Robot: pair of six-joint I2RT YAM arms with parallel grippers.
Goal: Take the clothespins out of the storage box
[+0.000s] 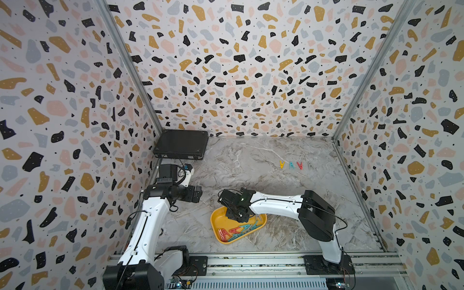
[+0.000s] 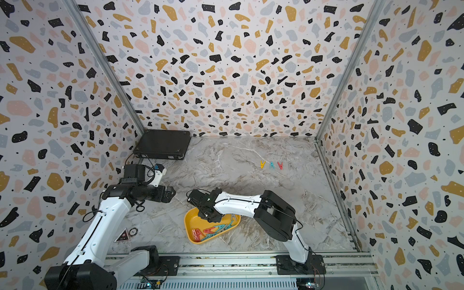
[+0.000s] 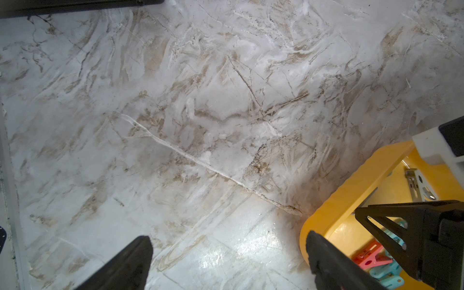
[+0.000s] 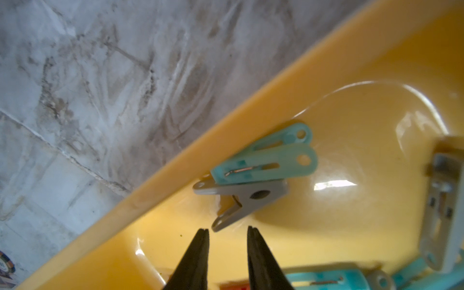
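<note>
The yellow storage box stands at the front middle of the table, with several red, blue and grey clothespins inside. In the right wrist view a light blue clothespin leans against the box wall, with a grey clothespin touching it. My right gripper is over the box interior, its fingers part open and nothing between them; the grey clothespin lies just beyond the tips. My left gripper hangs open and empty over bare table, left of the box. Farther back lie a yellow, a blue and a red clothespin.
A black case occupies the back left corner. The box's raised rim runs close beside the right gripper. Bare marble table stretches behind the box and around the three laid-out clothespins.
</note>
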